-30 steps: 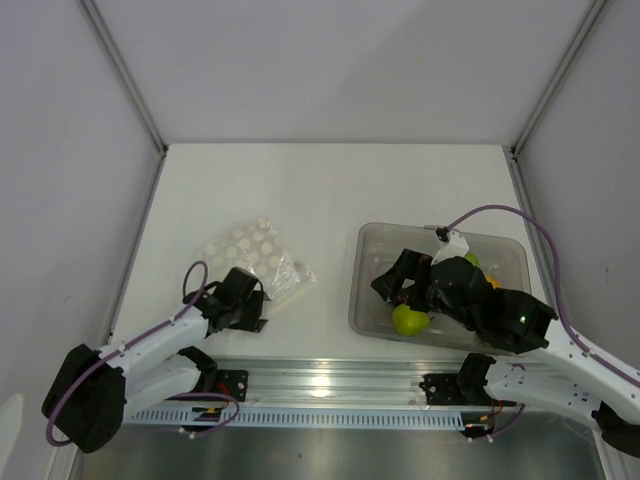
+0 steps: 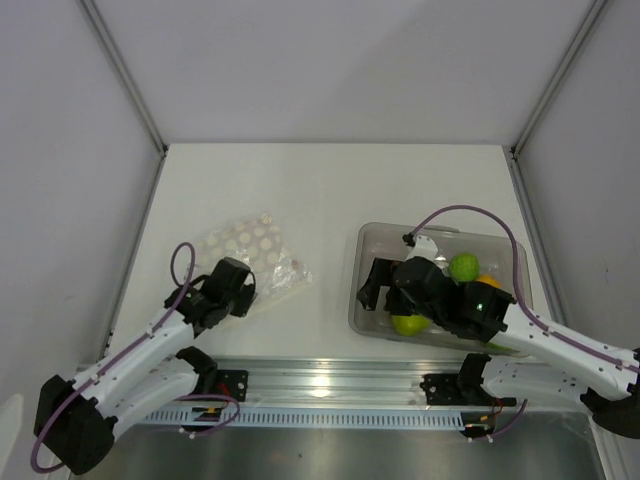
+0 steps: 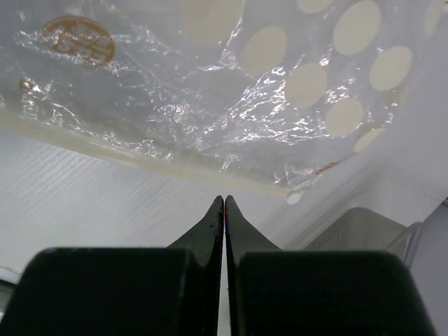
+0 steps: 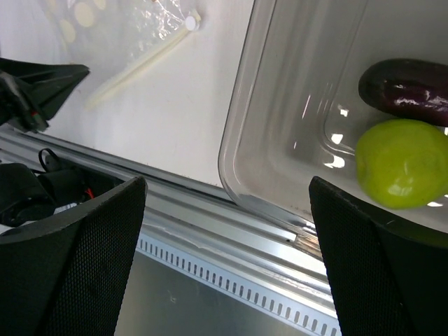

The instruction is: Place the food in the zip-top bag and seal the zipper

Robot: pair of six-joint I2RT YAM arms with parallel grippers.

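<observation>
A clear zip top bag with pale dots (image 2: pixel 250 240) lies flat on the white table's left side. Its straight zipper edge (image 3: pixel 140 159) faces my left gripper, which is shut with nothing showing between its fingertips, close to that edge. Over the left part of a grey bin (image 2: pixel 365 245), my right gripper is open and empty. Inside the bin are a yellow-green fruit (image 4: pixel 402 162), a dark purple eggplant (image 4: pixel 409 89), a green ball-shaped food (image 2: pixel 464 266) and an orange one (image 2: pixel 489 281). The right arm hides part of the bin.
The table (image 2: pixel 330 190) is bare behind the bag and between bag and bin. A metal rail (image 2: pixel 320 368) runs along the front edge. Grey walls close in both sides and the back.
My right gripper has shifted left over the bin, uncovering more of the green and orange food. The left gripper has moved slightly left. Its fingers closed at the bag's zipper edge but didn't catch hold of it. The bag looks almost the same.
</observation>
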